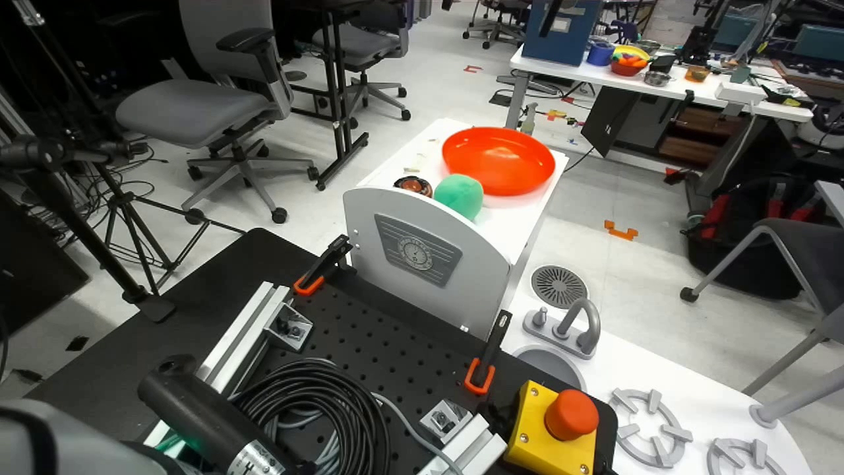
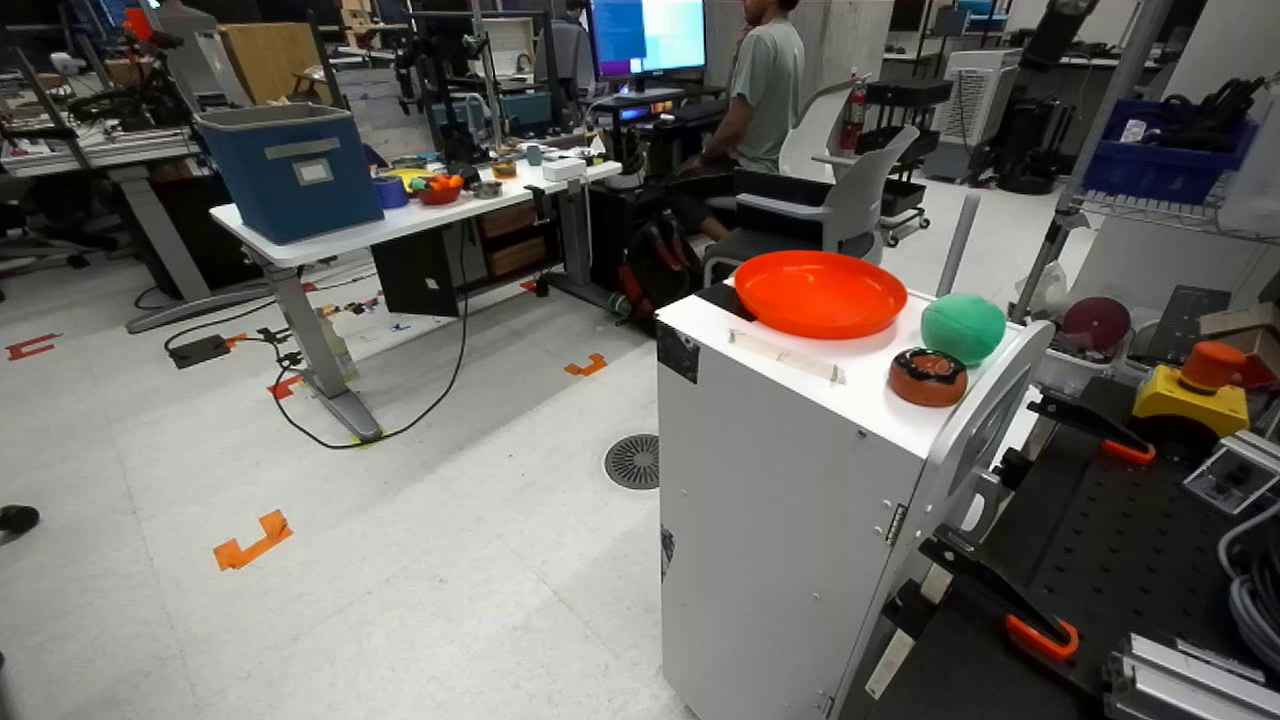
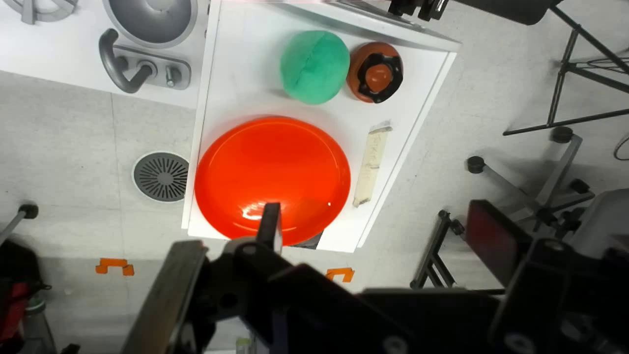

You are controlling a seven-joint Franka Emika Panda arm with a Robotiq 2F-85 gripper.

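In the wrist view my gripper stands open, its fingers [image 3: 495, 242] wide apart with nothing held between them. Below it lies a shallow orange-red plate [image 3: 271, 171], empty, on a white cabinet top [image 3: 242, 71]. A round green plush [image 3: 315, 67] rests beside the plate, close to the cabinet's raised grey back panel. Right of the plush is a brown, doughnut-like toy [image 3: 377, 73] with a black pattern on top. Exterior view 2 shows the same plate [image 2: 822, 294], green plush [image 2: 963, 328] and brown toy [image 2: 927, 377]; the gripper is out of that view.
A strip of tape [image 3: 371, 165] lies right of the plate. The grey panel [image 1: 427, 257] rises between the cabinet top and the black perforated table. Toy sink faucet [image 1: 581, 324], burners and a yellow box with a red button [image 1: 573, 413] stand nearby. The cabinet edges drop to floor.
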